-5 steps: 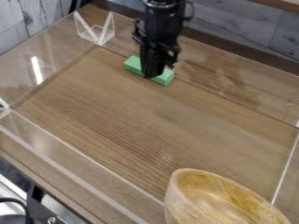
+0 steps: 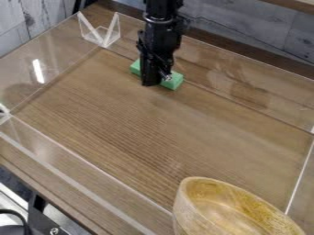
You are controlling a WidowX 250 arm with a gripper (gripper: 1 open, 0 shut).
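My black gripper (image 2: 154, 72) hangs from the top of the camera view, down at a small green block (image 2: 172, 79) near the back of the wooden table. The block lies around and just behind the fingertips; whether the fingers touch it or are open or shut is hard to tell.
A large yellow bowl (image 2: 227, 209) stands at the near right. The middle and right of the wooden table are otherwise clear. A grey panel runs along the back right, and clear plastic pieces sit at the left edges.
The gripper has shifted slightly left. The green block appears in much the same place.
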